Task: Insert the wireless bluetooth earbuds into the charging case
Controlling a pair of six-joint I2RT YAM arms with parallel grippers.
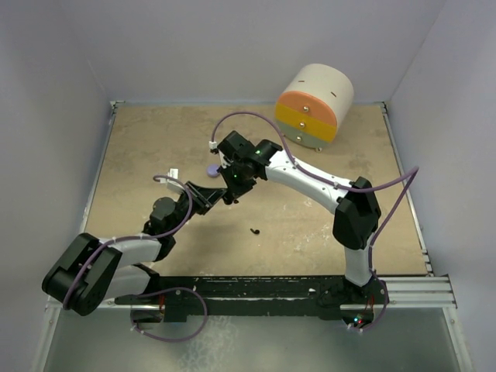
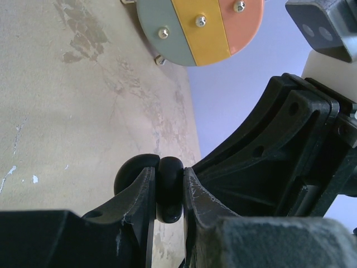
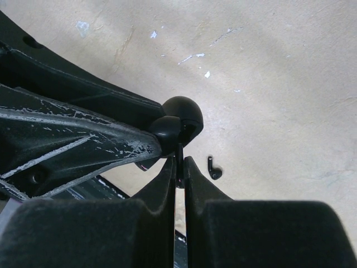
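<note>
The black rounded charging case (image 3: 191,118) is pinched by my left gripper, which is shut on it; the case (image 2: 169,177) sticks out between the fingertips, with a rounded part beside it. My right gripper is shut on a dark earbud (image 3: 179,152), whose thin stem shows at its fingertips. This earbud is right up against the case, overlapping it in view; whether it sits in a slot is hidden. A second black earbud (image 3: 214,169) lies loose on the table, seen also in the top view as a small earbud (image 1: 255,231).
The striped drum-shaped cabinet (image 1: 316,105) stands at the back right. Behind the grippers lies a small purple disc (image 1: 213,170). Both grippers meet closely above the table's middle. Bare table (image 1: 310,240) extends to the right of the loose earbud.
</note>
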